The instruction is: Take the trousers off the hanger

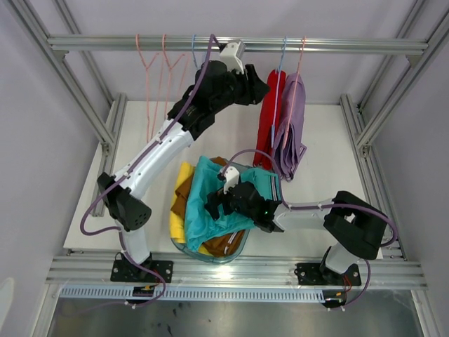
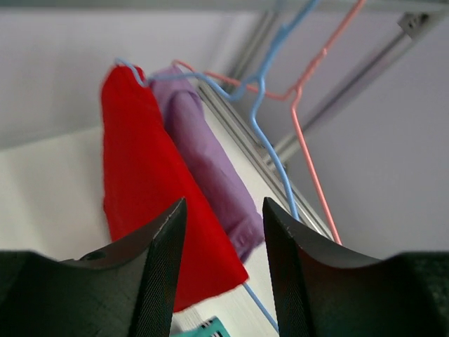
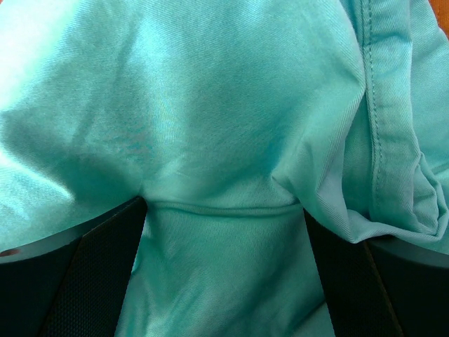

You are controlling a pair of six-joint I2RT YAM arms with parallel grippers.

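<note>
Red trousers [image 1: 269, 112] and purple trousers [image 1: 293, 130] hang at the right of the rail on a blue hanger [image 2: 263, 112] and a pink hanger [image 2: 309, 144]. My left gripper [image 1: 252, 88] is raised just left of the red trousers, open and empty, facing them in its wrist view [image 2: 224, 210]. My right gripper [image 1: 217, 203] is low over the basket, open, its fingertips pressed into teal trousers [image 3: 224, 126], whose folds partly cover them.
A basket [image 1: 217, 258] holds teal, yellow and brown garments. Empty pink hangers [image 1: 148, 105] hang at the rail's left. The rail [image 1: 351, 46] spans the top.
</note>
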